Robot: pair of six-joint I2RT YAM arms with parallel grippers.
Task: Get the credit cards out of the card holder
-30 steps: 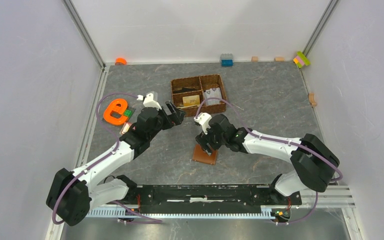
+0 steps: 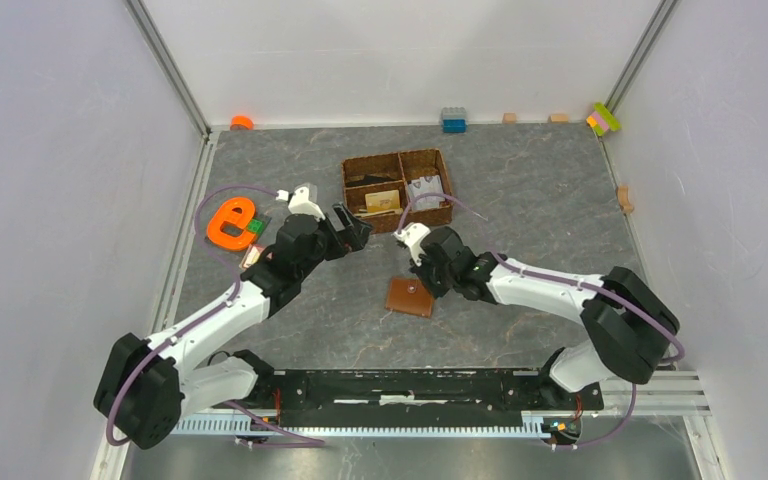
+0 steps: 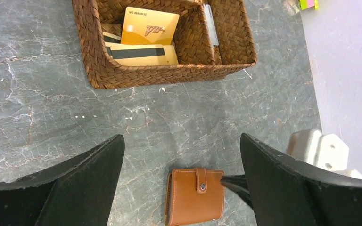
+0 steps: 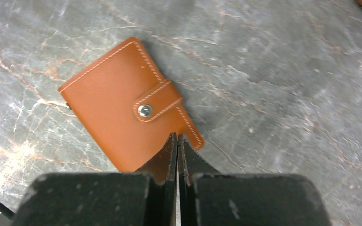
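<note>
The brown leather card holder [image 4: 108, 99] lies flat on the grey table, its strap snapped down by a metal button. In the right wrist view my right gripper is shut with nothing between its fingers; the tips hang over the holder's lower right corner, and the holder is outside them. Viewed from above, the card holder [image 2: 409, 297] is partly covered by the right gripper. My left gripper stands open and empty near the basket's front left. Several yellow cards [image 3: 150, 27] rest in the wicker basket. No cards show inside the closed holder.
The wicker basket [image 2: 391, 225] with compartments stands behind the holder. An orange letter e [image 2: 217, 238] with a green block lies at the left. Blocks line the back edge. Bare table surrounds the holder's left and front.
The right gripper went from open to shut. Its fingers missed the card holder and came together on empty air. The card holder shifted slightly away from the robot. The left arm has stayed still.
</note>
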